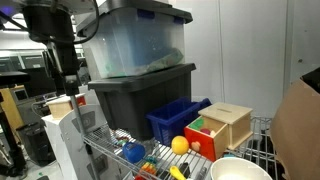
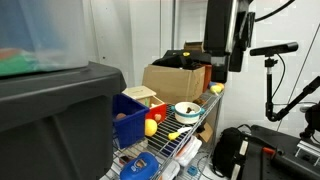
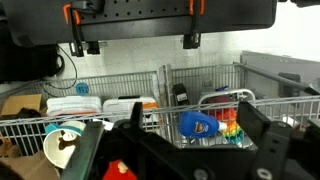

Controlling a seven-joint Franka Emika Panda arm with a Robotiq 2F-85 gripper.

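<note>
My gripper [image 1: 64, 80] hangs at the upper left of the first exterior view, over the near end of a wire rack [image 1: 108, 140]. In the wrist view the gripper stands wide open, and part of a wire rack with a blue object shows between its fingers. On the rack lie a round blue object [image 1: 133, 152], a yellow ball [image 1: 180, 145] and a white bowl [image 1: 238, 170]. The second exterior view shows the blue object [image 2: 140, 166] near the rack's front and the gripper well above everything, touching nothing.
A blue bin [image 1: 174, 118] and a wooden box [image 1: 226, 126] stand towards the back of the rack. Stacked dark tubs [image 1: 146, 100] rise beside the gripper's side of the rack. A cardboard box [image 1: 300, 125] fills the right edge.
</note>
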